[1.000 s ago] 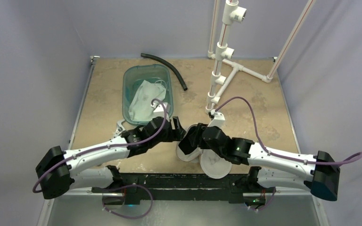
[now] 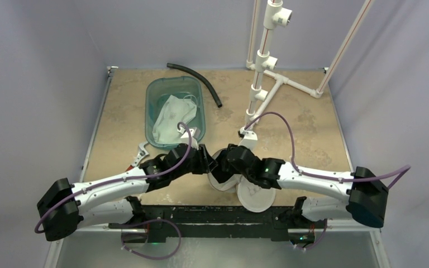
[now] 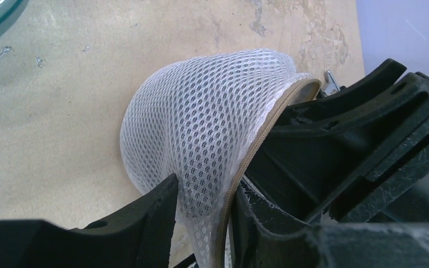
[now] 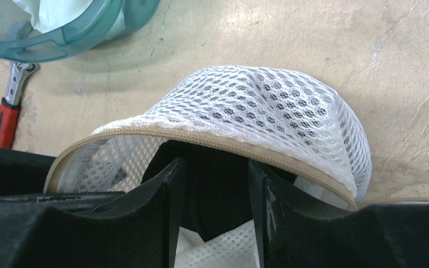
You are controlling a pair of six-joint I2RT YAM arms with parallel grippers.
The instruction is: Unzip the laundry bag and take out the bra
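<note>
The white mesh laundry bag (image 4: pixel 290 103) stands unzipped, its tan-edged mouth gaping, between my two grippers. Inside it a dark piece of fabric, apparently the bra (image 4: pixel 223 192), fills much of the opening. My left gripper is part open, with the bag's mesh wall and tan zipper edge (image 3: pixel 257 142) running between its fingers without a visible pinch. At the mouth, my right gripper is also part open, fingers apart in front of the dark fabric. Whether they touch it cannot be told. From above, the arms partly cover the bag (image 2: pixel 217 183).
The bag's round lid flap (image 2: pixel 257 196) lies folded out at the front right. Behind the left arm stands a teal bin (image 2: pixel 149 106) holding white cloth (image 2: pixel 173 114). An adjustable wrench (image 2: pixel 141 153) lies left of it, a black tube (image 2: pixel 204 81) behind. White pipes (image 2: pixel 268 97) occupy the back right.
The right gripper has shifted down, left and slightly back over the bag's mouth. My left gripper has drawn back a little leftward. The bin has stayed put.
</note>
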